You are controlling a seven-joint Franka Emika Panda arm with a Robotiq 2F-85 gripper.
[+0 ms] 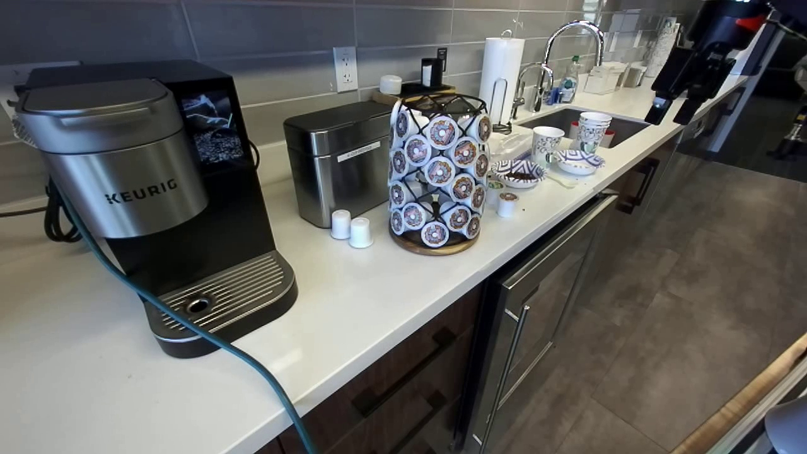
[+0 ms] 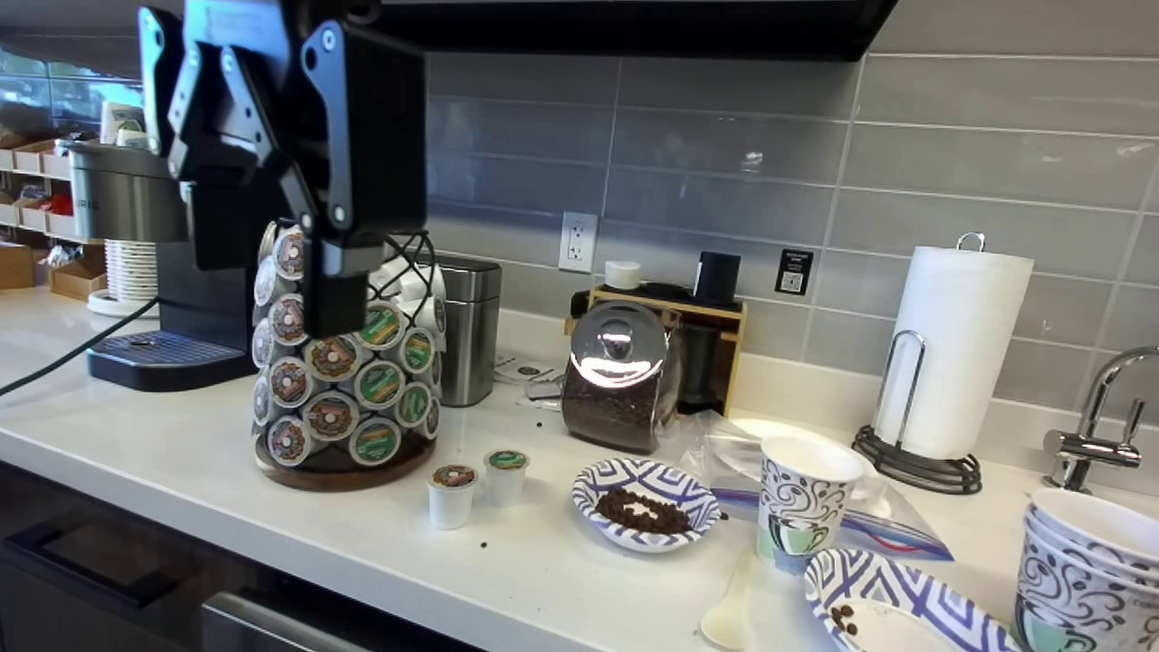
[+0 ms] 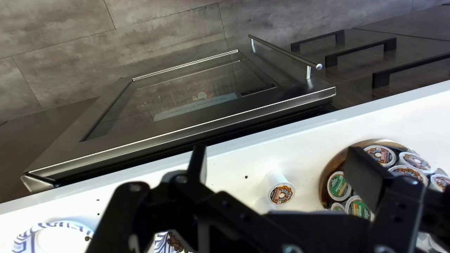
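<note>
My gripper [image 1: 672, 112] hangs in the air above the counter, at the upper right of the first exterior view. The wrist view shows the gripper open, its two dark fingers wide apart and nothing held between them. Below, on the white counter, an upright coffee pod [image 3: 280, 192] with a brown-patterned lid appears in the gap. A green-lidded pod [image 2: 506, 476] stands beside the brown-lidded pod [image 2: 451, 496] in the second exterior view. The round pod rack [image 1: 436, 246] is filled with more pods. The Keurig coffee maker [image 1: 125, 181] stands at the left.
A bowl of coffee beans [image 2: 643, 538], a paper cup [image 2: 804, 489] and stacked cups [image 2: 1087, 576] occupy the counter's right side. A blue-green cable [image 1: 249, 363] crosses the near counter. Two white pods and a steel bin stand between the coffee maker and rack.
</note>
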